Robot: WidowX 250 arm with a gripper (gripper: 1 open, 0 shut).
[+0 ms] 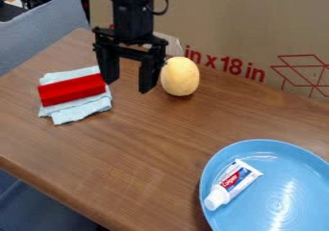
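My black gripper [129,79] hangs open over the back left of the table, nothing between its fingers, just right of a red box [71,89] that lies on a folded pale blue cloth [80,111]. A pale yellow rounded object [180,78] sits behind and to the right of the gripper. At the front right, a white toothpaste tube [233,184] lies in a blue plate [290,206].
A cardboard box [257,33] stands along the back of the wooden table [148,158]. A grey surface [38,38] borders the table at the left. The middle and front left of the table are clear.
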